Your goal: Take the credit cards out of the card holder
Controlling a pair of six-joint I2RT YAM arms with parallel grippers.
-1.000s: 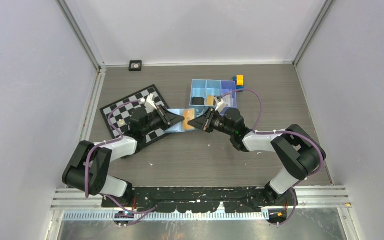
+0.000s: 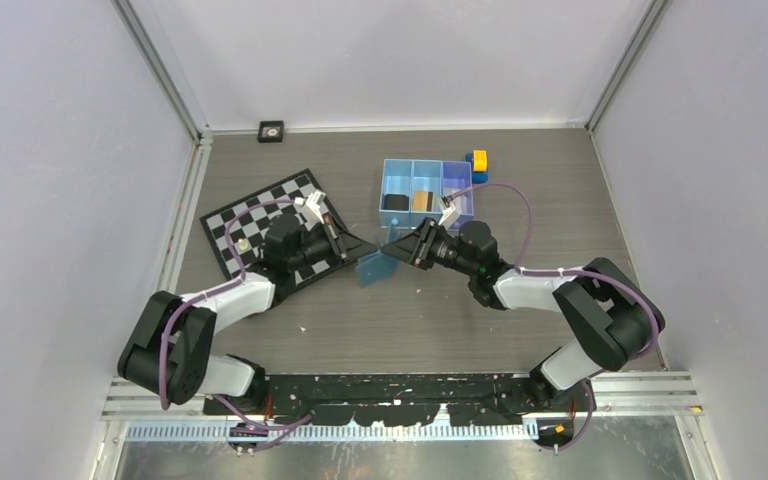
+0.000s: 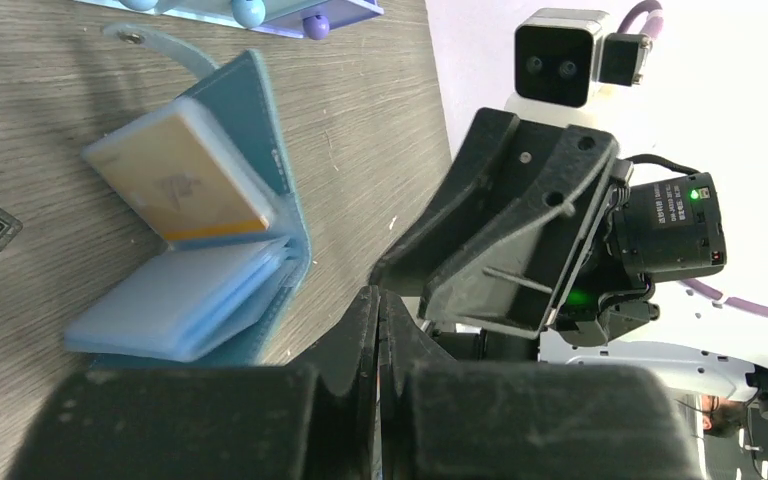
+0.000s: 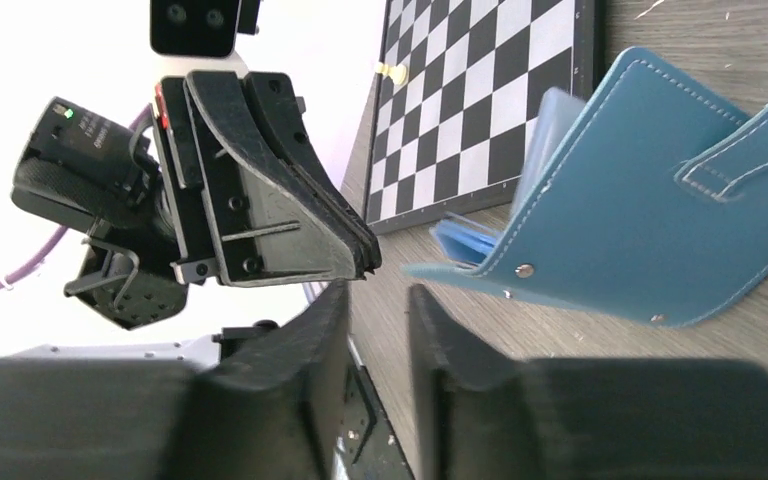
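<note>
A blue card holder is tilted between my two grippers near the middle of the table. In the left wrist view it gapes, showing an orange-edged card and white-blue cards inside. My left gripper is shut, its tips beside the holder with nothing seen between them. My right gripper is part open; in its wrist view the blurred fingers have a gap between them, beside the holder's outer face.
A checkerboard lies at the left. A compartment box stands behind the holder, with a yellow-blue object next to it. A small black box is at the back left. The front table is clear.
The holder has swung from lying broadly open to a more upright, tilted pose lower between the grippers. My right gripper has shifted slightly to the right.
</note>
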